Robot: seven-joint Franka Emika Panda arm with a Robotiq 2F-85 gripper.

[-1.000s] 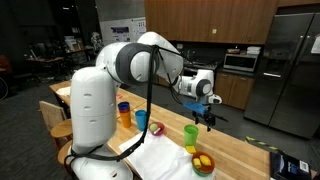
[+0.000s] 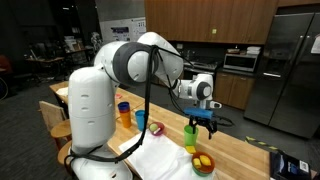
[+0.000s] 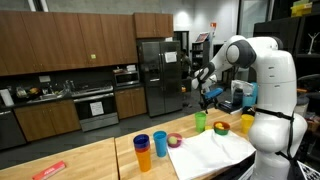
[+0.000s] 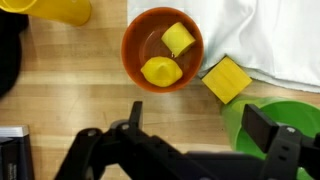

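My gripper stands open above the wooden table, with nothing between its fingers. A green cup (image 4: 238,122) is at the lower right of the wrist view, partly covered by the finger on that side. Beside it lies a yellow block (image 4: 227,79). The reddish-brown bowl (image 4: 131,52) holds a lemon-like yellow piece (image 4: 161,71) and a blocky yellow piece (image 4: 178,39). From exterior view 1, the gripper (image 2: 202,122) appears close to the green cup (image 2: 190,136), above the table; the gap between them is hard to judge.
A white cloth (image 2: 160,160) spreads in front of the cup. Blue cups (image 3: 160,139), an orange cup (image 3: 143,160) and a red-rimmed bowl (image 3: 174,139) stand farther along the table. A yellow cup (image 4: 66,8) is beyond the bowl. Bare wood lies right of the green cup in exterior view 1.
Over the last second my gripper has come down a little and shifted slightly near the green cup. The objects on the table have not moved.
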